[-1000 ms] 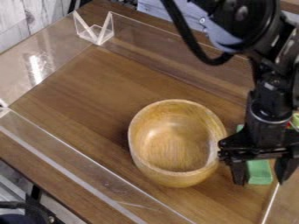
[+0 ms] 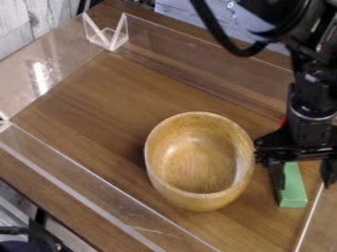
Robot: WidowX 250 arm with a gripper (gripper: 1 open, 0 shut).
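Observation:
A wooden bowl (image 2: pixel 198 162) stands in the lower middle of the camera view. Right of it lies a small green block (image 2: pixel 293 189) on the wooden table (image 2: pixel 105 118). My black gripper (image 2: pixel 297 165) hangs open above the block's upper end, its near finger beside the bowl's right rim. A bit of something red shows behind the arm, mostly hidden.
Clear acrylic barriers (image 2: pixel 105 207) run along the table's left, front and back sides. The middle and left of the table are free. A white object (image 2: pixel 224 15) stands beyond the back edge.
The gripper has risen from down around the green block to a little above it, uncovering more of the block. The bowl has not moved.

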